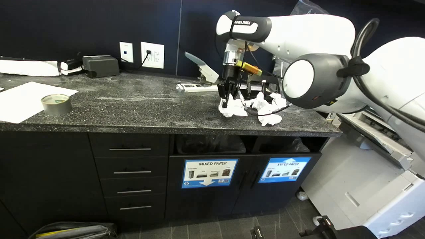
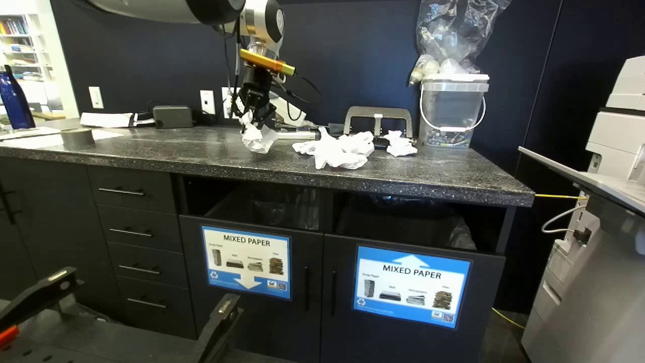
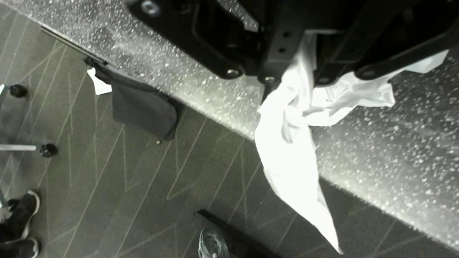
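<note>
My gripper is shut on a crumpled white paper (image 3: 288,150), which sticks out past the fingers in the wrist view. In exterior view 2 that paper (image 2: 258,139) hangs under the gripper (image 2: 251,119), close over the counter; whether it touches the surface I cannot tell. To its right lie more crumpled white papers (image 2: 338,151), with a smaller piece (image 2: 399,144) beyond them. From exterior view 1 the held paper (image 1: 232,107) is seen just left of the loose crumpled paper (image 1: 267,108).
Behind the papers stand a stapler (image 1: 203,75) and a grey hole punch (image 2: 379,118). A clear bucket (image 2: 452,115) is at the back right. Left on the counter (image 1: 151,107) are a tape roll (image 1: 57,107) and a white sheet (image 1: 24,99). Open bin slots (image 2: 254,208) sit below the counter edge.
</note>
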